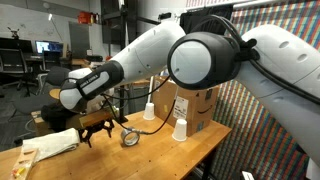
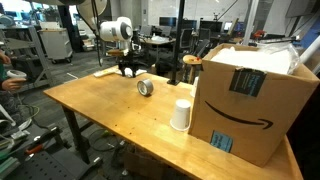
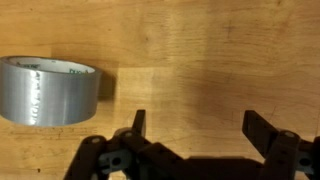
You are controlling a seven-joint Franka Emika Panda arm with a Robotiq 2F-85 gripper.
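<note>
A roll of silver duct tape (image 3: 48, 93) stands on its rounded side on the wooden table, left of my fingers in the wrist view. My gripper is open, its two black fingers wide apart with only bare wood showing between them. In exterior view 1 the gripper (image 1: 96, 133) hangs to the left of the tape roll (image 1: 130, 138), apart from it. Exterior view 2 has the tape roll (image 2: 145, 88) nearer the camera than the gripper (image 2: 127, 71).
A cardboard box (image 2: 240, 112) and a white cup (image 2: 181, 116) occupy the table's right side. Another white cup (image 1: 149, 111) stands farther back in exterior view 1. A white cloth (image 1: 57, 144) lies at left. The table's front middle is clear.
</note>
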